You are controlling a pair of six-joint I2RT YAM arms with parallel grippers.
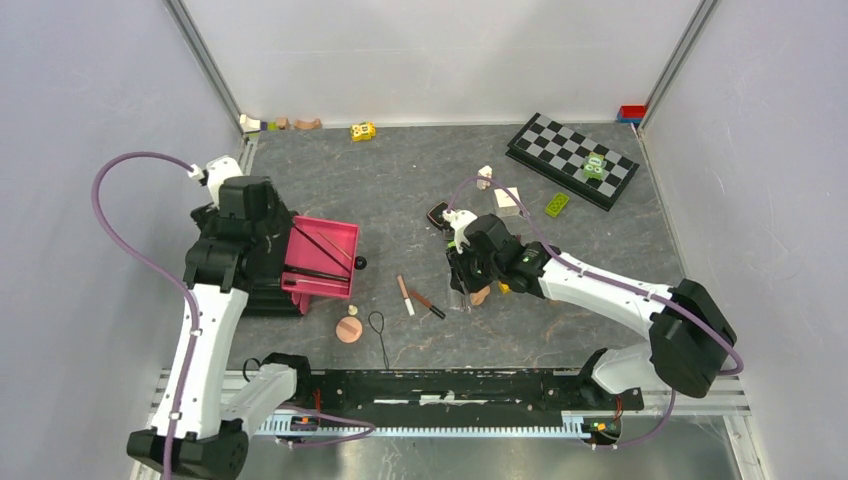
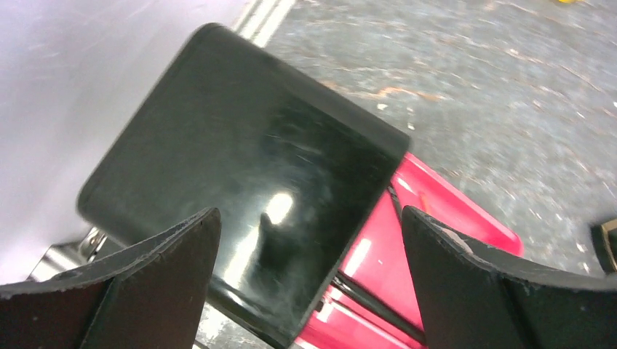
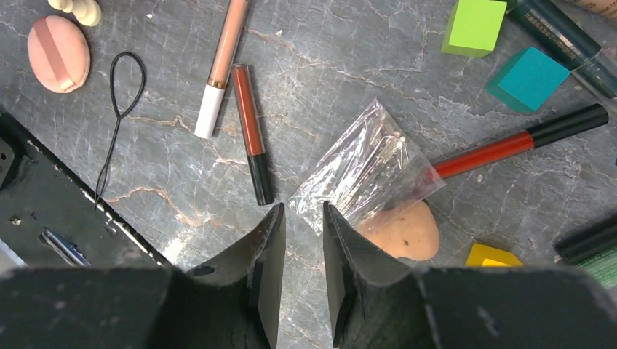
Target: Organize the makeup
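A pink tray [image 1: 325, 255] [image 2: 458, 218] at the left holds brush-like dark sticks. My left gripper is open over it and a black lid or case [image 2: 240, 167]. My right gripper has its fingertips slightly apart, nothing visible between them, above a clear plastic bag [image 3: 364, 160]. Around it lie a dark-red lip tube [image 3: 251, 123], a light tube with white cap [image 3: 222, 65], a long red tube [image 3: 495, 153], a peach sponge [image 3: 404, 236], a pink puff [image 3: 58, 54] and a black looped tool [image 3: 116, 131].
Coloured cubes [image 3: 473, 27], a chessboard [image 1: 560, 150] and small toys [image 1: 362, 132] share the grey table. The back middle of the table is clear. Walls border the sides and back; a dark rail runs along the front.
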